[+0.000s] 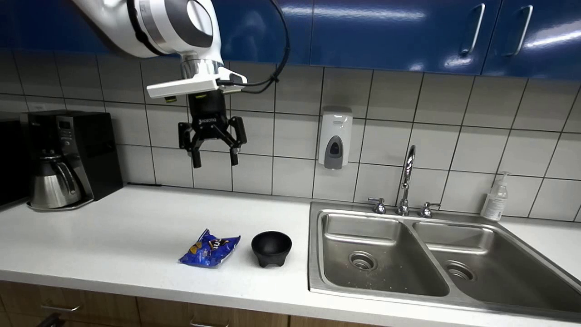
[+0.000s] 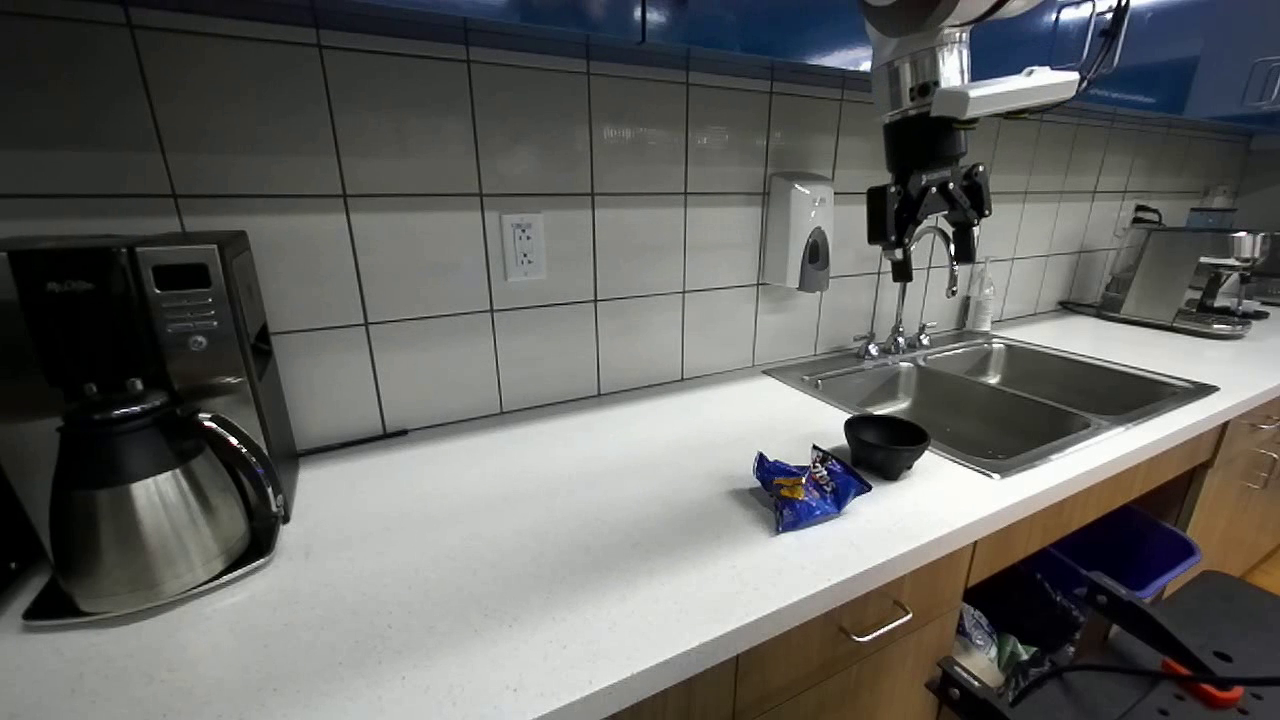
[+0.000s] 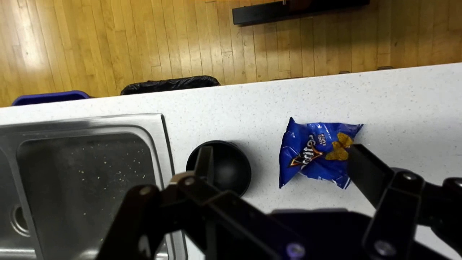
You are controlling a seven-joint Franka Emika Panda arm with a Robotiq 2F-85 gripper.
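Note:
On the white counter lies a blue chip bag (image 1: 210, 250), its printed front facing up in the wrist view, where the bag (image 3: 318, 151) is partly hidden by one finger. Close beside it, toward the sink, a small black bowl (image 1: 271, 248) stands upright; its inside looks empty from above. My gripper (image 1: 216, 158) hangs well above the counter, pointing down, its fingers apart and nothing between them. From the wrist, one finger overlaps the bowl (image 3: 229, 169) and the other overlaps the bag's edge, though both things are far below.
A double steel sink (image 1: 317, 245) is set into the counter right of the bowl, with a faucet (image 1: 406, 180) behind. The coffee maker (image 1: 71, 155) stands at the far left. A soap dispenser (image 1: 335, 137) hangs on the wall. Much of the counter left of the bag is clear.

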